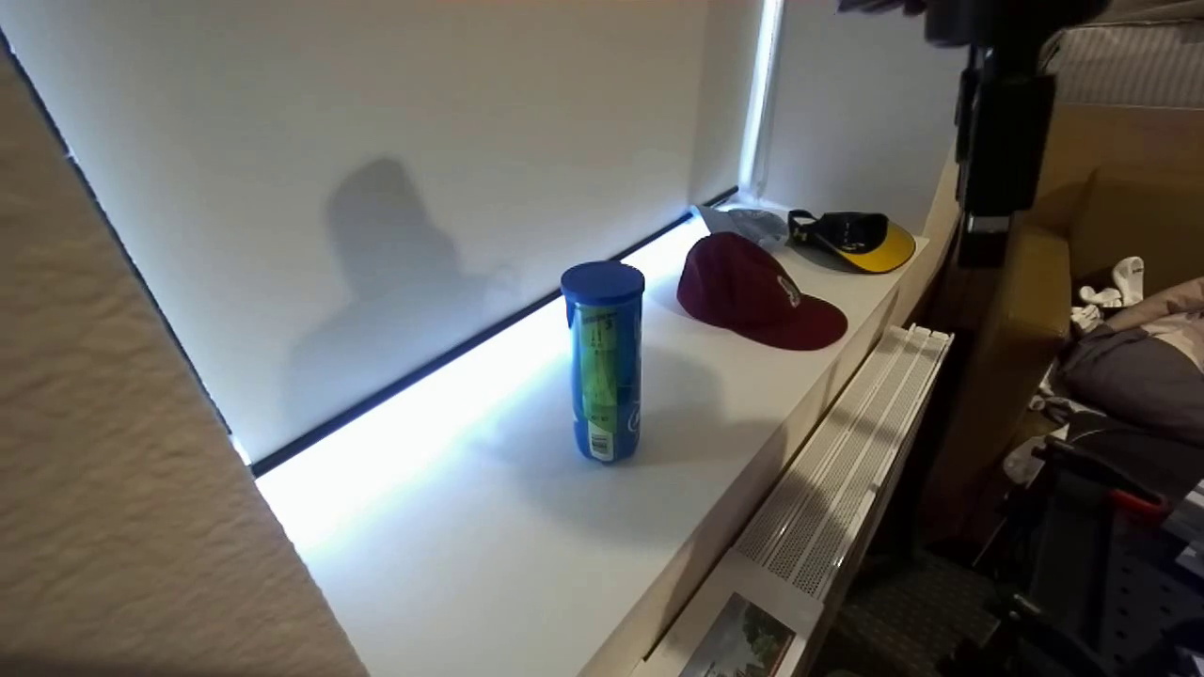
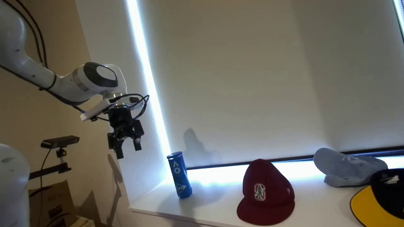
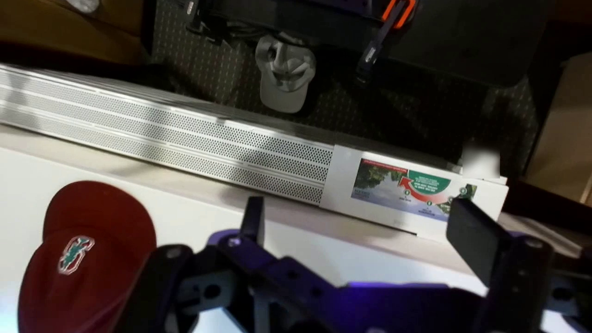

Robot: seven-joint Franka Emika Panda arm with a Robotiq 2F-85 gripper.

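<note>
My gripper point(image 2: 128, 149) hangs in the air, higher than the blue tennis-ball can point(image 2: 179, 175) and off to its left in exterior view 2. In the wrist view the fingers point(image 3: 254, 221) stand wide apart with nothing between them, so it is open. The can point(image 1: 605, 361) is upright on the white sill point(image 1: 497, 587). Farther along the sill lies a maroon cap point(image 1: 756, 293) with a tree emblem; part of this maroon cap point(image 3: 89, 244) shows at the left in the wrist view. Beyond it rest a grey-blue cap point(image 2: 346, 166) and a black cap with a yellow brim point(image 2: 378, 198).
Along the sill's front runs a white perforated radiator point(image 3: 194, 147) with a printed picture point(image 3: 410, 188) at one end. A light cap point(image 3: 286, 72) lies on the dark floor. Bare sill surrounds the can. A camera on a stand point(image 2: 60, 142) is near the arm.
</note>
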